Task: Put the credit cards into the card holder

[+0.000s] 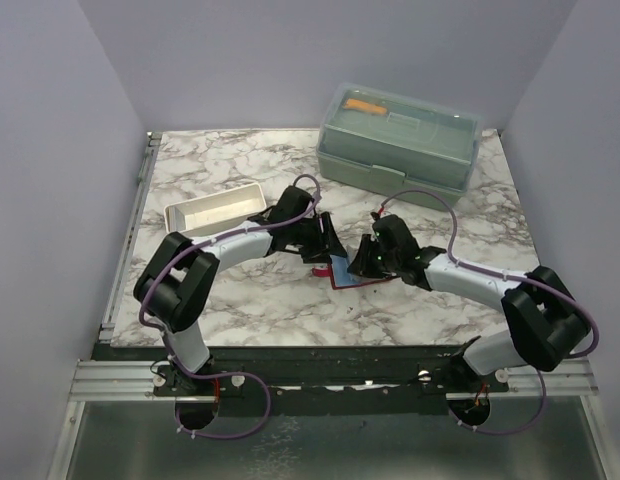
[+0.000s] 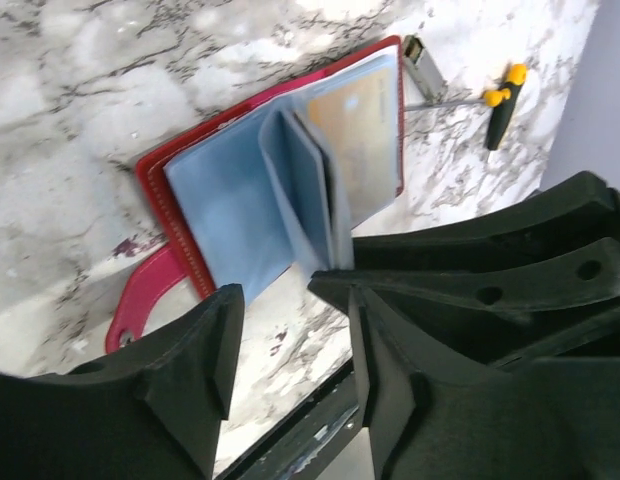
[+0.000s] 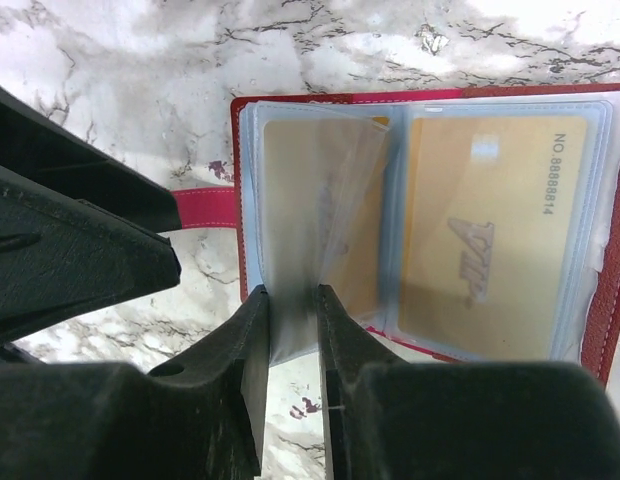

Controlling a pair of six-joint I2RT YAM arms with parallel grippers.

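The card holder (image 1: 345, 281), red-edged with clear sleeves, lies spread on the table between both grippers. One clear sleeve page (image 2: 302, 185) stands raised from its left half. A gold card (image 3: 495, 230) marked VIP lies in the right-hand sleeve, and more gold shows behind the raised page. My right gripper has its fingers a little apart, with the page's free edge in the gap. My left gripper is open just off the page's free edge, with nothing clearly between its fingers. In the top view the arms partly hide the holder.
A red strap (image 2: 145, 295) sticks out from the holder's left side. Beyond the holder lie a small metallic block (image 2: 422, 68) and a yellow-and-black screwdriver (image 2: 504, 108). A white tray (image 1: 258, 190) and a green lidded box (image 1: 390, 180) stand farther back. The front of the table is clear.
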